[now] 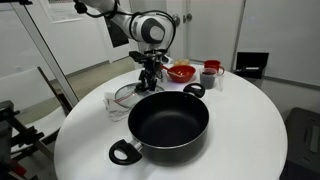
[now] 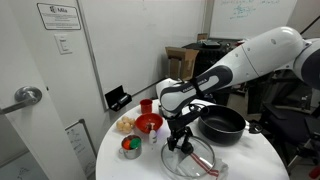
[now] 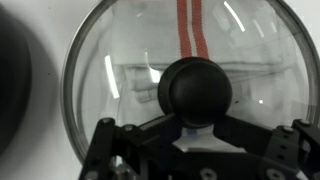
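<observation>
A clear glass lid [image 3: 125, 60] with a metal rim and a round black knob [image 3: 195, 92] lies over a striped cloth [image 3: 192, 25]. In the wrist view my gripper is at the knob's near side. Its dark fingers are a part-way apart, at the knob's lower edge; whether they touch it cannot be made out. Exterior view 1 has the gripper [image 1: 145, 84] down at the lid [image 1: 128, 95], and exterior view 2 shows it [image 2: 181, 145] over the lid [image 2: 190, 158] too.
A large black pan [image 1: 168, 125] stands open and empty beside the lid. Behind are a red bowl [image 1: 181, 74], a red mug [image 1: 212, 66] and a metal pot [image 2: 131, 147] holding coloured things. The table's right side [image 1: 245, 130] is clear.
</observation>
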